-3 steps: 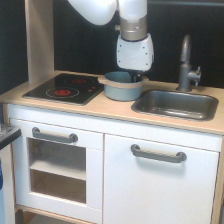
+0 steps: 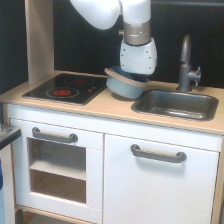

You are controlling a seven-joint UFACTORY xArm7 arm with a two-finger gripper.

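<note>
A grey-blue pot [image 2: 126,88] is between the stove and the sink, tilted, with its pinkish-brown rim edge showing at the upper left. My white hand comes down from above over the pot's right side. The gripper [image 2: 143,77] meets the pot at its right rim. Its fingers are small and dark against the dark wall, so I cannot tell whether they are shut on the rim or whether the pot's base is clear of the counter.
The black stove top [image 2: 66,88] with red-ringed burners lies left of the pot. To the right is a metal sink [image 2: 178,104] with a tall dark faucet [image 2: 186,66]. The wooden counter [image 2: 100,111] is clear in front. White cabinets [image 2: 158,185] with grey handles stand below.
The pot has gone from level to tilted and shifted slightly to the right. My hand has moved a little lower and to the right.
</note>
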